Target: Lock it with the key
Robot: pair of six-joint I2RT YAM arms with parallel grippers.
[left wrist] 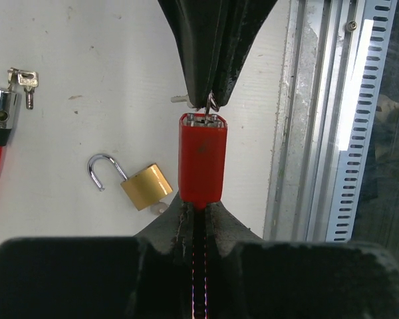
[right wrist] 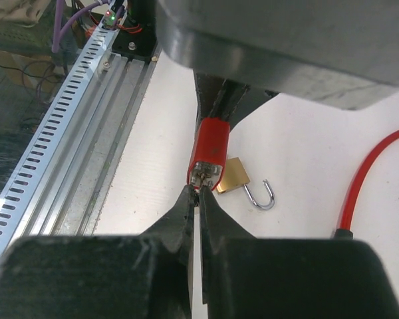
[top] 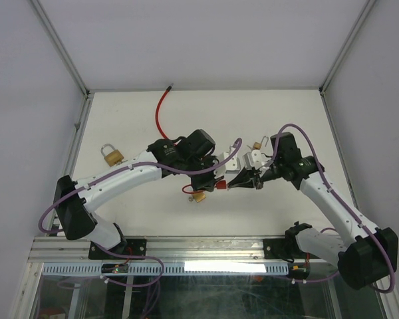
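My left gripper is shut on a red lock body, its silver end facing my right gripper. A small key sits at that end, by the right gripper's shut fingertips; whether they grip it is hard to see. In the top view the red body is held between both arms above the table.
An open brass padlock lies below. Another padlock is at the left, a further small one behind the right arm. A red cable lies on the table. The metal rail runs along the front edge.
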